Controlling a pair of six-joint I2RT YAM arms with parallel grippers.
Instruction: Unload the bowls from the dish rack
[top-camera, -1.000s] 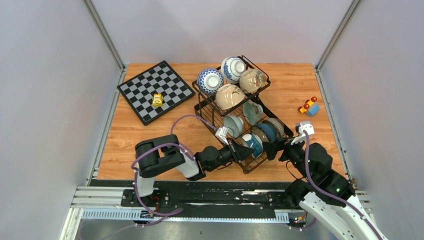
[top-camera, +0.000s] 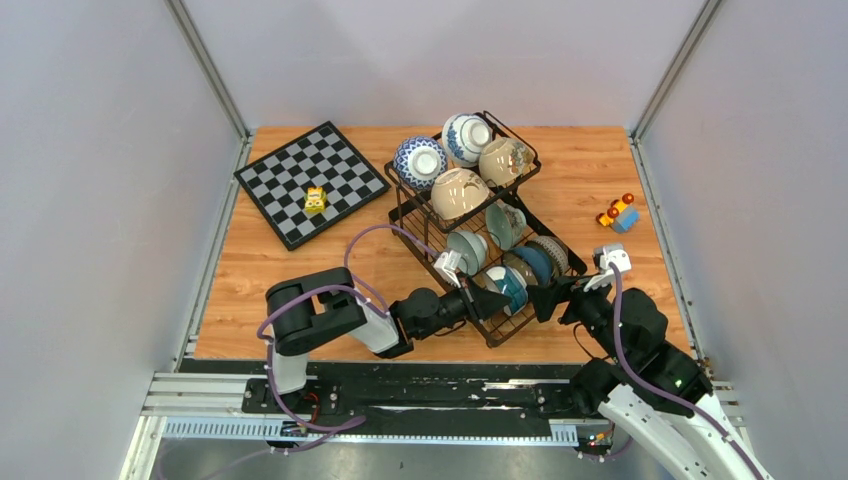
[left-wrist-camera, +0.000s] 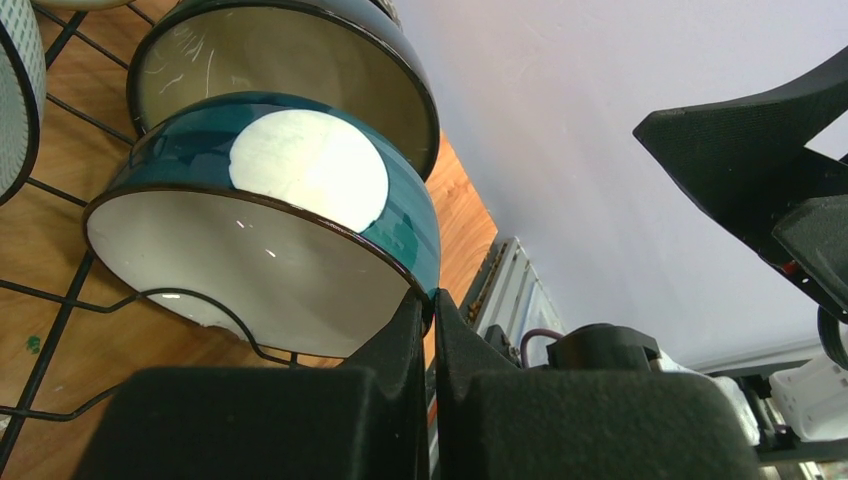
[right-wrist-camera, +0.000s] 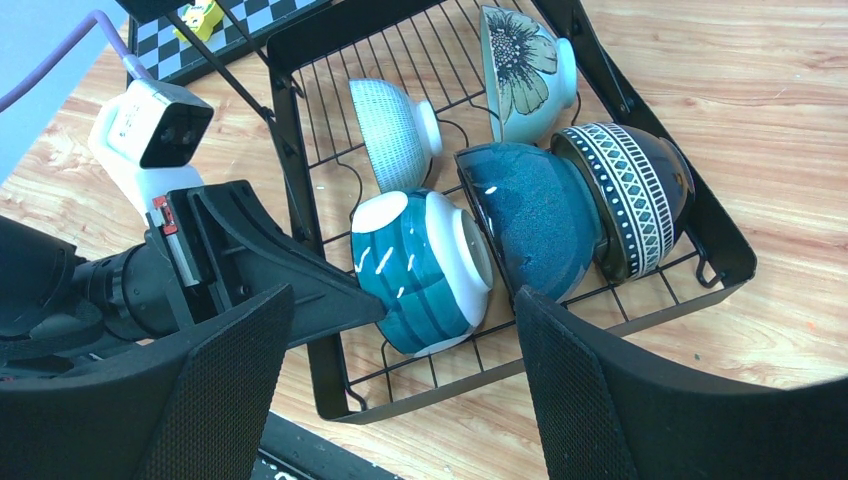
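Bowls fill both tiers of the dark dish rack. My left gripper is shut at the rim of the teal-and-white bowl in the lower tier; whether the rim is between its fingertips, I cannot tell. Behind that bowl stand a blue bowl and a patterned dark bowl. Two pale bowls stand farther back. On the upper tier lie upturned blue-white bowls and beige bowls. My right gripper is held open over the lower tier's front, nothing seen between its fingers.
A chessboard with a yellow toy lies at back left; a colourful toy lies at right. Bare wooden table is free left of the rack and at back right.
My left gripper and arm have shifted very slightly. The bowls and the right arm look unchanged.
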